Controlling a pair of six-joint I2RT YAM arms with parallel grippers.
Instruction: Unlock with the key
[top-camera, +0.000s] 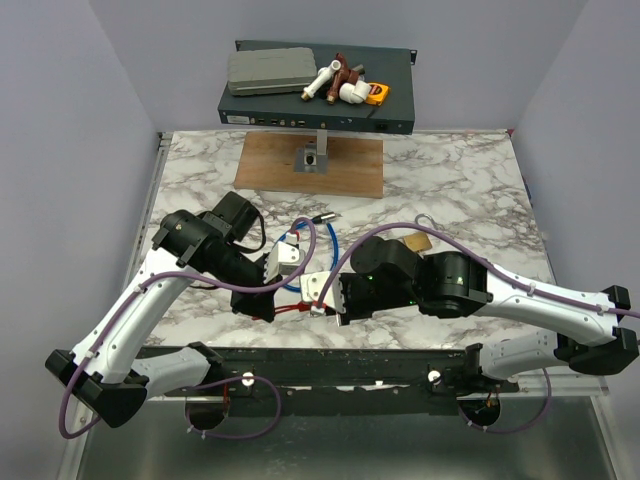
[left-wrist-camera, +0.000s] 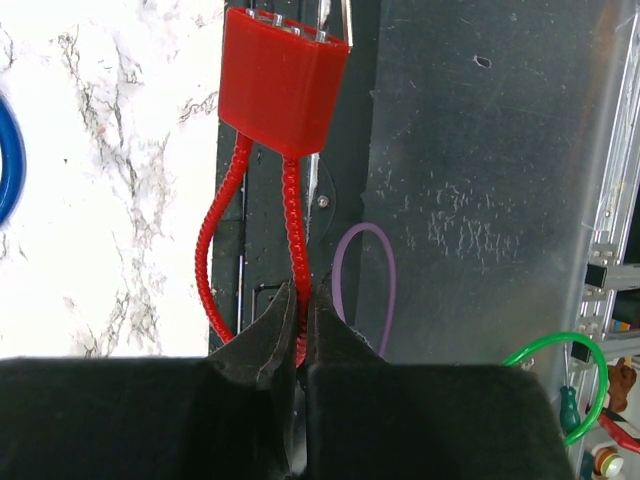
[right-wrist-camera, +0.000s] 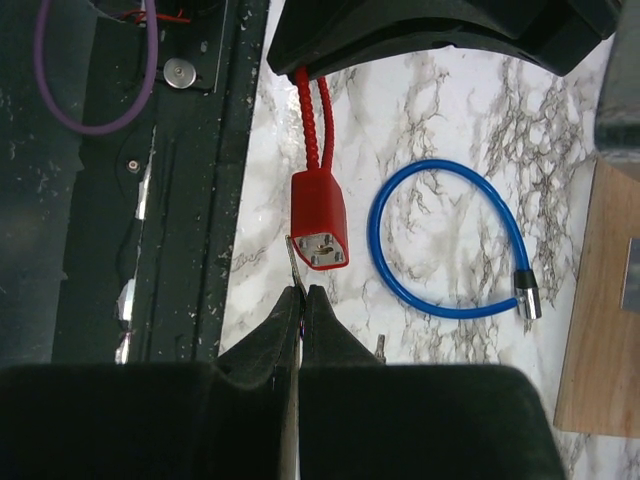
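The red padlock (left-wrist-camera: 282, 85) hangs by its looped red cable (left-wrist-camera: 212, 225), and my left gripper is shut on that cable. In the right wrist view its silver end with the keyhole (right-wrist-camera: 323, 247) faces my right gripper. A thin metal key (right-wrist-camera: 294, 262) sticks out from between that gripper's closed fingers. Its tip is by the near left edge of the lock's end, left of the keyhole; whether it touches cannot be told. From above, the arms meet over the table's front edge, hiding most of the lock.
A blue cable lock (right-wrist-camera: 385, 255) lies on the marble table, with a wooden board (top-camera: 225, 178) bearing a metal latch behind it. At the right rests a brass padlock (top-camera: 417, 242). The table's back right is clear.
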